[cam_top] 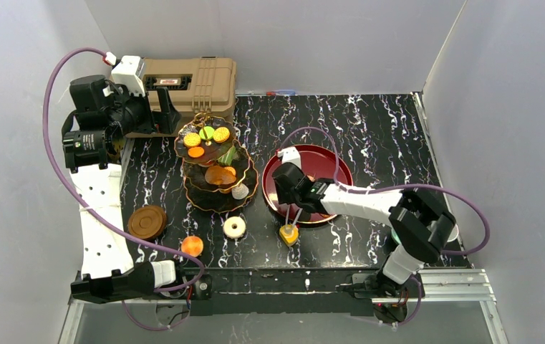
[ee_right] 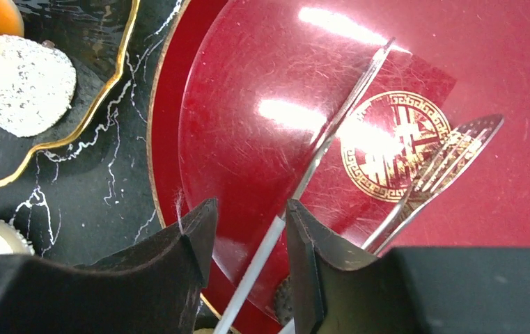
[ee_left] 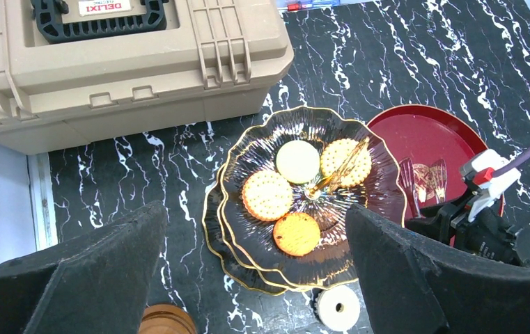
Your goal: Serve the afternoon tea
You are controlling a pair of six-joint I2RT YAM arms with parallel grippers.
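Note:
A red plate (cam_top: pixel 326 161) lies right of the tiered stand (cam_top: pixel 215 202). Two metal utensils with pale handles reach over the plate: a fork (ee_right: pixel 450 167) and another (ee_right: pixel 338 125) seen edge-on. Their handles run to a small yellow holder (cam_top: pixel 288 235) in front. Low over the plate's left side, my right gripper is open; one pale handle (ee_right: pixel 251 275) passes between its fingers in the right wrist view, touching unclear. High at the back left, my left gripper (cam_top: pixel 167 111) stands open and empty. Several biscuits, including a yellow one (ee_left: pixel 267 196), sit on the stand's top tier.
A tan case (cam_top: pixel 215 75) stands behind the stand. A brown round lid (cam_top: pixel 147 222), an orange disc (cam_top: pixel 192 246) and a white ring (cam_top: pixel 234 228) lie at the front left. The table's back right is clear.

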